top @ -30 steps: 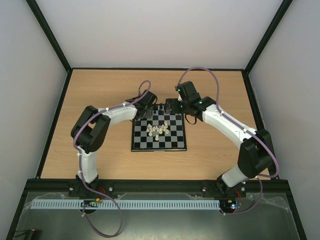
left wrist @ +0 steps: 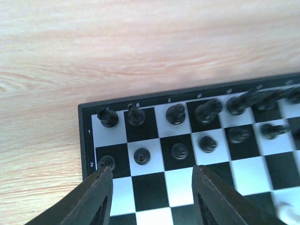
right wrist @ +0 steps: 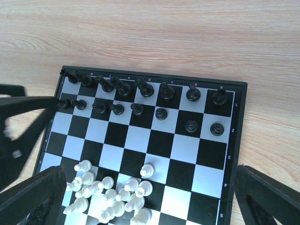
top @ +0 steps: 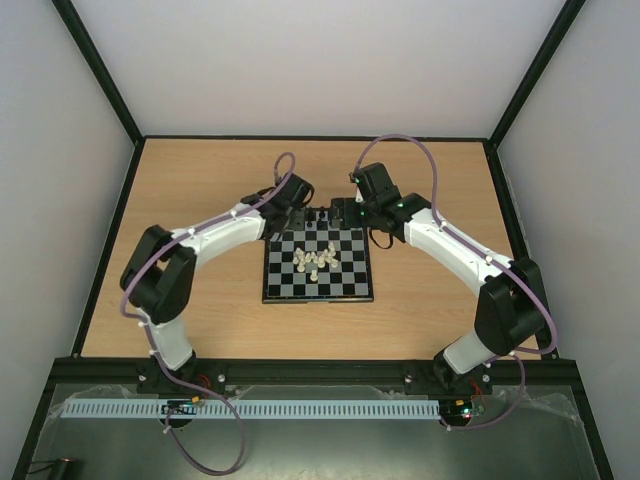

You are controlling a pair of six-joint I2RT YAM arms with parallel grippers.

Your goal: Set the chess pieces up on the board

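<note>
The chessboard (top: 318, 290) lies mid-table, its back rows partly hidden by both grippers in the top view. Black pieces (right wrist: 146, 89) stand upright along the far row, with a row of black pawns (right wrist: 161, 113) in front of them. White pieces (right wrist: 134, 202) are bunched together near the board's middle, all standing upright; one white piece (right wrist: 146, 170) stands a little apart. My left gripper is over the board's back-left corner, fingers apart and nothing between them. Over the back right, my right gripper is wide open and empty.
At the right wrist view's left edge, the left gripper's dark fingers (right wrist: 28, 108) reach over the board's left end, so the two hands are close. Bare wooden table (top: 440, 300) surrounds the board.
The left arm has drawn back to the left, its elbow shifting left and its hand rising slightly away from the board's back-left corner. The right arm and the white pieces look unchanged.
</note>
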